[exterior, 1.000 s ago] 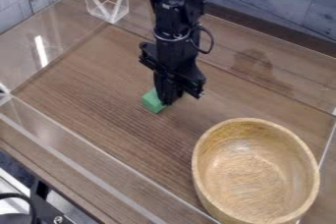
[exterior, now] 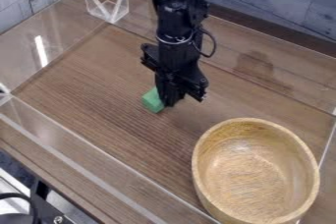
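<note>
A small green object [exterior: 152, 101] lies on the wooden table [exterior: 92, 100] near the middle. The black robot gripper [exterior: 167, 95] reaches down from the top centre onto it, its tips at or just over the object's right side, partly covering it. Whether the fingers are closed on it is hard to see.
A large pale yellow round bowl [exterior: 256, 169] stands at the front right. Clear table lies to the left and behind the bowl. The table's front left edge and a wall at the back bound the area.
The arm has shifted very slightly, while the green object stays in about the same place.
</note>
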